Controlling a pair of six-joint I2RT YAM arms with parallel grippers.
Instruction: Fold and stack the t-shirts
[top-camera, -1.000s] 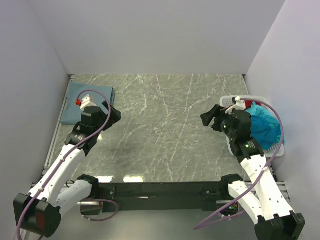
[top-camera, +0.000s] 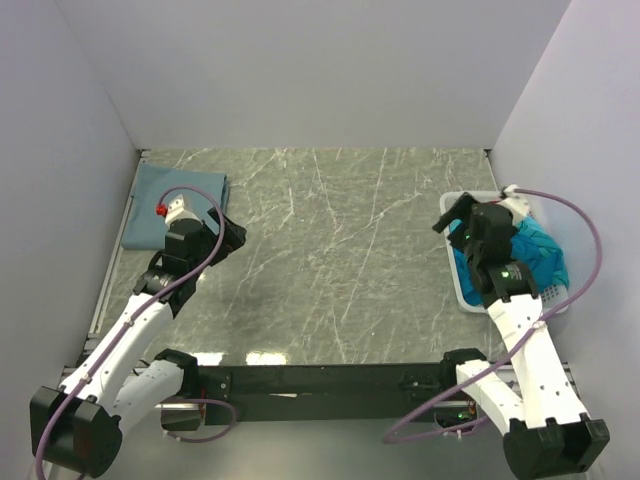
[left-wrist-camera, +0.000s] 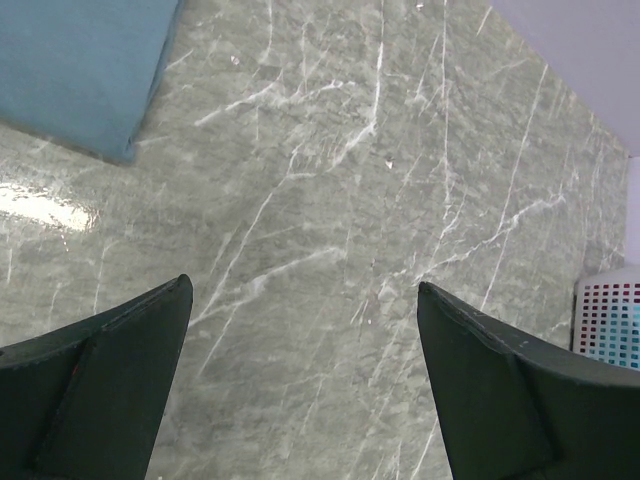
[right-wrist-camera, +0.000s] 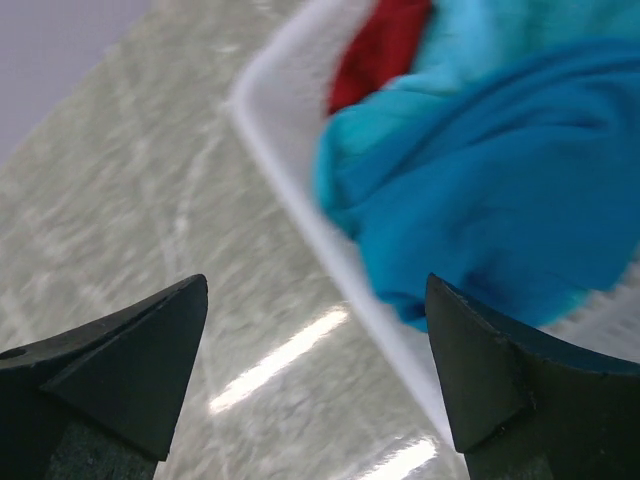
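A flat, folded grey-blue shirt (top-camera: 150, 200) lies at the table's back left; its corner (left-wrist-camera: 90, 75) shows in the left wrist view. Crumpled blue and turquoise shirts (top-camera: 540, 255) fill the white basket on the right, with a bit of red cloth (right-wrist-camera: 380, 50) among them. My left gripper (top-camera: 232, 228) stands open and empty, just right of the folded shirt. Over the basket's left side is my right gripper (top-camera: 446, 226), open, with the basket rim and a blue shirt (right-wrist-camera: 480, 210) below and beyond its fingers. The right wrist view is blurred.
The white basket (top-camera: 466, 297) stands against the right wall, partly hidden by my right arm. Between the arms the marble-patterned table (top-camera: 330, 250) is bare. Walls close in the left, back and right sides.
My right gripper has moved right, from beside the basket's left edge to over it. The left arm has shifted very slightly to the right. The folded shirt is unmoved.
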